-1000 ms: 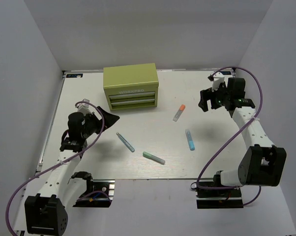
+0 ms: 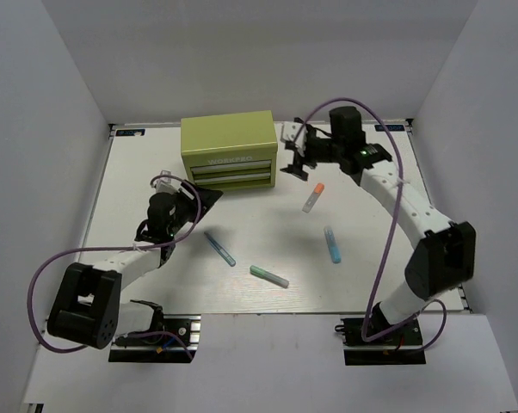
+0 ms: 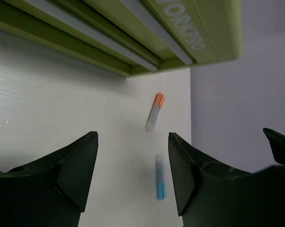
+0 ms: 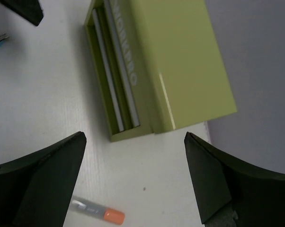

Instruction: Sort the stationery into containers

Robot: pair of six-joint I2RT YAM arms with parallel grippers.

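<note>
A green WORKPRO drawer box point(image 2: 229, 138) stands at the back of the table, its slotted front facing forward. My left gripper is open, low at the box's front left corner. My right gripper is open too, raised to the box's right, above an orange-ended tube point(image 2: 313, 197). A blue-capped tube point(image 2: 332, 244) lies front right, a green one point(image 2: 268, 276) at the front middle, a thin blue stationery item point(image 2: 218, 249) left of centre.
The white table point(image 2: 379, 284) is clear between these items. Grey walls point(image 2: 52, 189) rise on both sides and behind. Purple cables loop over both arms.
My left arm has moved right and up toward the box. My right arm has swung left toward the box's right side. The box and stationery are unmoved.
</note>
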